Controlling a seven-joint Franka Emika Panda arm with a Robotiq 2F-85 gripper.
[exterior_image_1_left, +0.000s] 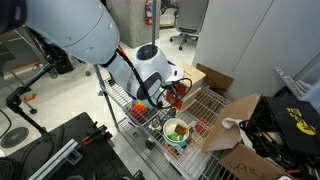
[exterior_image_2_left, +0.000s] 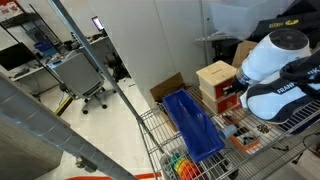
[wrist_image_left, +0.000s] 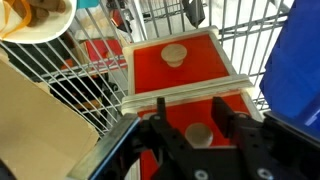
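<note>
A small wooden cabinet (exterior_image_1_left: 208, 77) with red drawers stands on the wire rack. From above, the wrist view takes in an upper red drawer front (wrist_image_left: 172, 62) and a lower red drawer (wrist_image_left: 230, 104), each with a round wooden knob. My gripper is over the lower drawer, its dark fingers apart. The lower knob (wrist_image_left: 199, 134) shows in the gap between them; whether either finger touches it, I cannot tell. In exterior view 2 the cabinet (exterior_image_2_left: 216, 73) is close beside my arm, which hides the fingertips.
Alongside the cabinet lies a long blue bin (exterior_image_2_left: 192, 122). A white bowl (exterior_image_1_left: 168, 139) with colourful items sits on the wire rack (exterior_image_1_left: 205, 142). Open cardboard boxes (exterior_image_1_left: 245, 160) and a black case (exterior_image_1_left: 288, 125) crowd the right side.
</note>
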